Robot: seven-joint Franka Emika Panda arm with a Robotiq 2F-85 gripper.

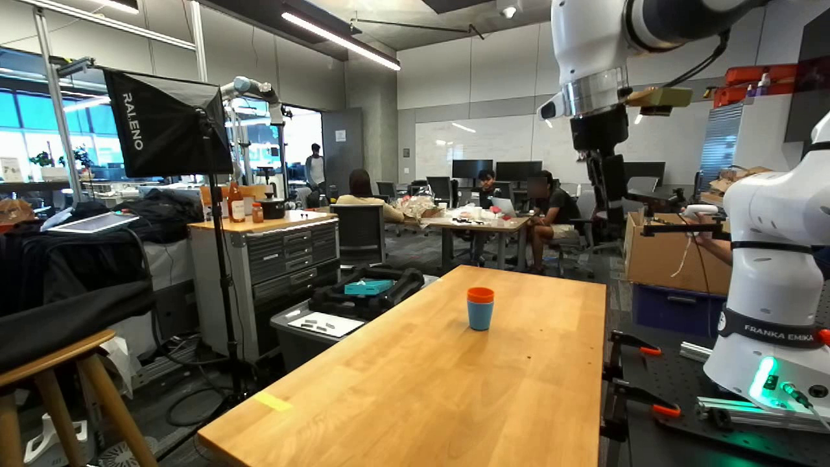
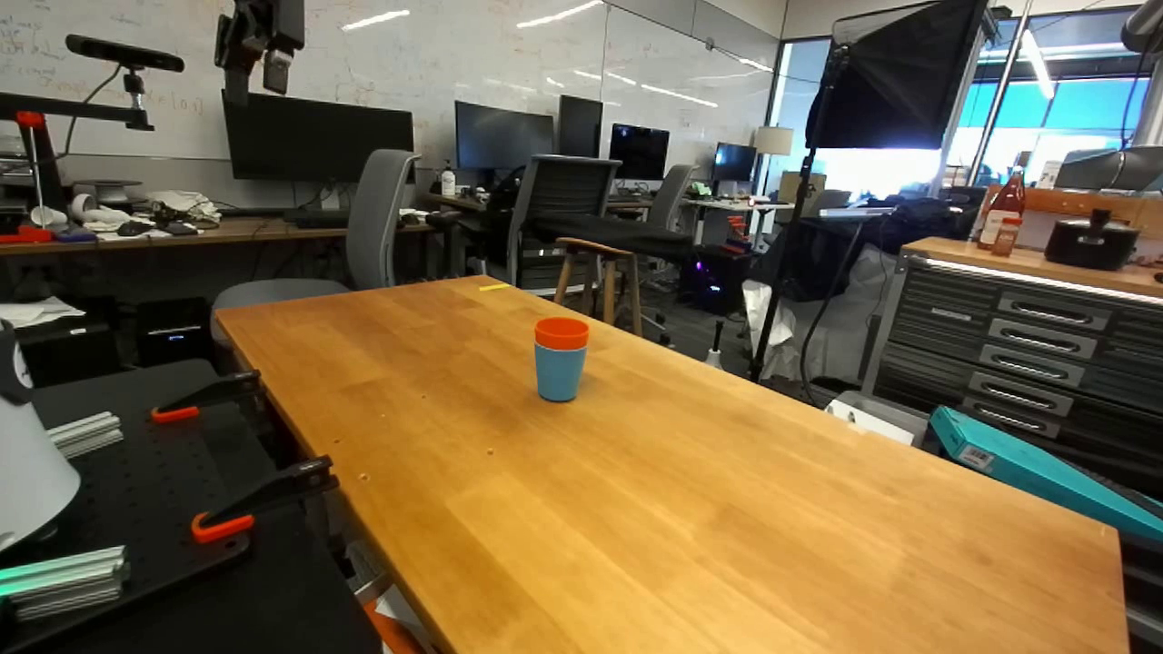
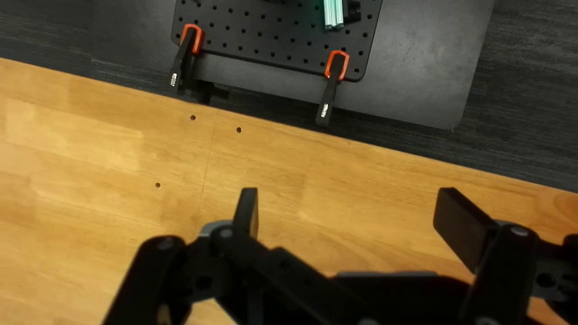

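Near the middle of the wooden table (image 1: pixel 436 389) stands an upright blue cup (image 1: pixel 480 316) with an orange cup (image 1: pixel 480 295) showing above its rim. The second exterior view shows the same blue cup (image 2: pixel 561 374) and orange rim (image 2: pixel 561 333), with bare wood all around. High over the table's right edge hangs my gripper (image 1: pixel 611 214), well above and apart from the cups. In the wrist view the gripper is open, its fingers wide apart and only bare tabletop beneath. Neither cup appears in the wrist view.
Clamps with orange grips (image 3: pixel 336 65) line the table edge by the black robot mount (image 3: pixel 271 40). A teal box (image 2: pixel 1036 469) lies off the table's far side. The rest of the tabletop is clear.
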